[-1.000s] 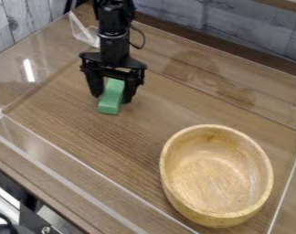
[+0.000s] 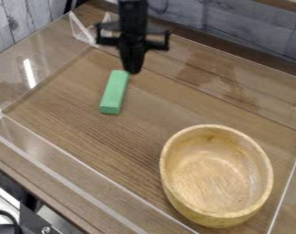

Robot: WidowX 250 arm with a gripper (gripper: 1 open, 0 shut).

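A green block (image 2: pixel 114 92) lies flat on the wooden table, left of centre. Above and behind it the black gripper (image 2: pixel 133 38) is raised and motion-blurred, apart from the block, with no object visible in it; it is shut.
A large yellow oval bowl (image 2: pixel 216 174) sits at the front right. The wooden table (image 2: pixel 65 137) is otherwise mostly clear. A pale, crumpled-looking item stands at the back left, partly behind the arm.
The gripper has moved up and back, away from the green block, uncovering it. The bowl has not moved.
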